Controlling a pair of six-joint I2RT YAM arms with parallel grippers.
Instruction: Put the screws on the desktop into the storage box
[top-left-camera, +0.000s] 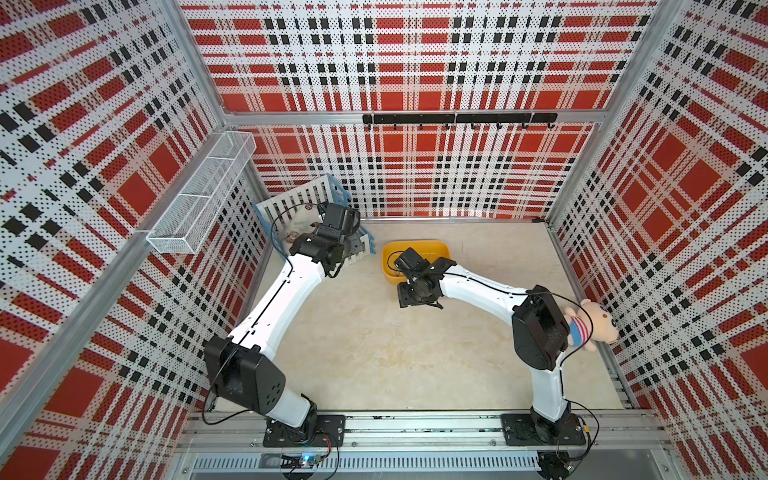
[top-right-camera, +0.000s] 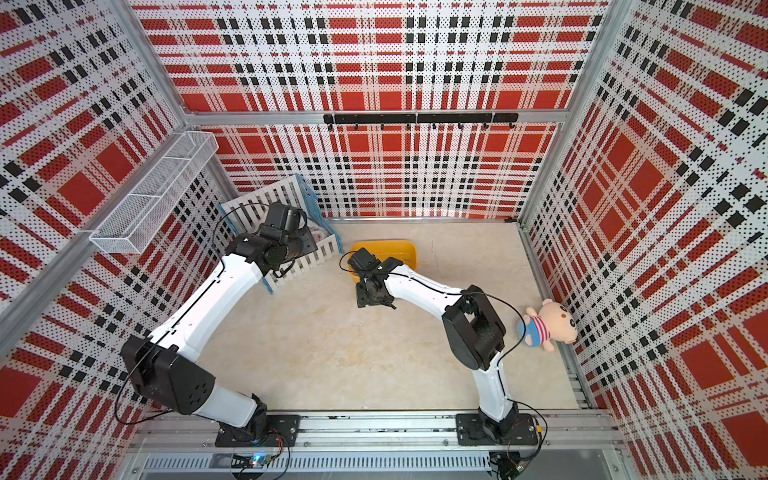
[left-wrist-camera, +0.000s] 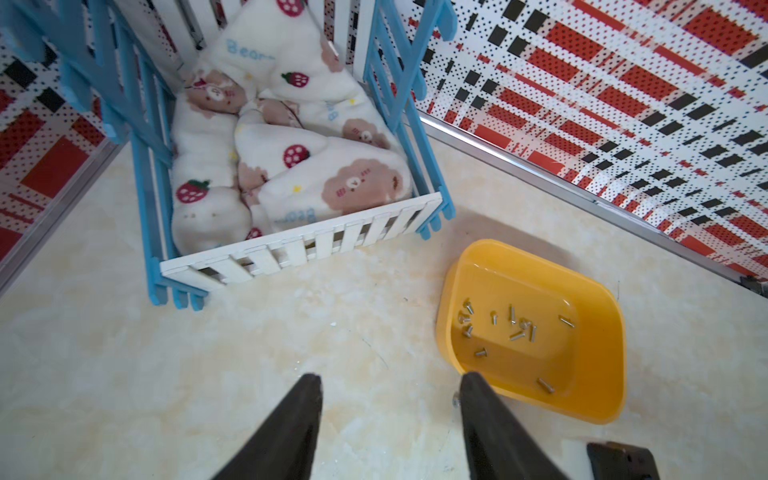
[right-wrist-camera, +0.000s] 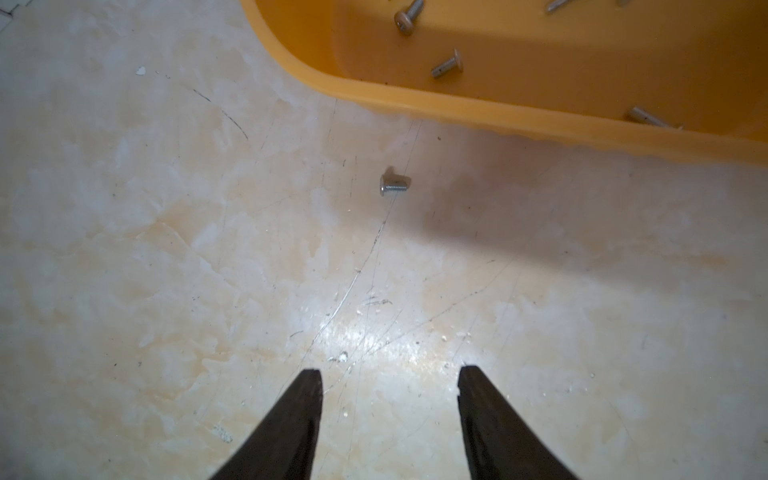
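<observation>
The yellow storage box (left-wrist-camera: 528, 344) holds several small screws (left-wrist-camera: 517, 335). A single silver screw (right-wrist-camera: 393, 183) lies on the table just in front of the box in the right wrist view. My right gripper is low over the table near that screw, open with nothing between its fingers. My left gripper is raised at the left, above and in front of the crib, with its fingers apart and nothing between them.
A blue-and-white crib (left-wrist-camera: 304, 240) with a bear-print cloth stands at the back left. A plush doll (top-right-camera: 556, 324) lies at the right edge. The middle and front of the table are clear.
</observation>
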